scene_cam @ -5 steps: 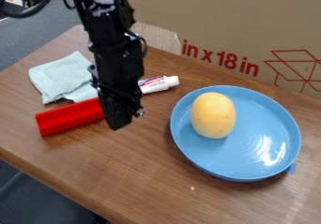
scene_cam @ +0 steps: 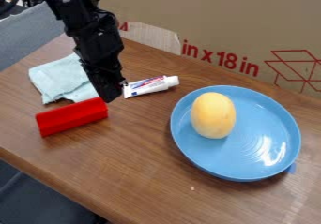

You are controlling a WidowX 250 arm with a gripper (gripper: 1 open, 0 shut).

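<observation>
My gripper (scene_cam: 105, 89) has its black body at the upper left, its tip over the table just above a red cylinder (scene_cam: 70, 116) and left of a white toothpaste tube (scene_cam: 150, 84). It looks shut, with nothing visible between its fingers. A pale blue cloth (scene_cam: 56, 81) lies behind it on the left. A blue plate (scene_cam: 251, 153) on the right holds a yellow oval object (scene_cam: 213, 114).
A cardboard box (scene_cam: 238, 31) stands along the back of the wooden table (scene_cam: 150, 186). The front middle of the table is clear. The table's edge runs along the lower left, with a dark area beyond.
My gripper has moved up and to the left, away from the spot in front of the toothpaste, uncovering more of the red cylinder's end. The objects look unmoved.
</observation>
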